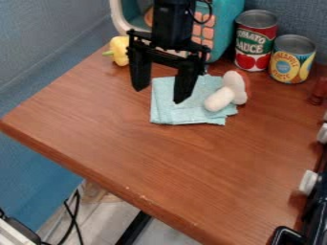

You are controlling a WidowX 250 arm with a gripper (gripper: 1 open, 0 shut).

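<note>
The black gripper (161,82) hangs at the top centre of the camera view, its two fingers spread apart with nothing seen between them. It is over the left part of a folded light-blue cloth (192,114) on the wooden table. A white, bone-shaped object (227,95) lies on the cloth's right part, to the right of the gripper.
A yellow object (118,50) is at the back left, beside a teal-and-white toy microwave (220,29). Two cans, a tomato can (253,43) and a yellow-labelled can (292,62), stand at the back right. Black equipment (303,225) lines the right edge. The front-left table is clear.
</note>
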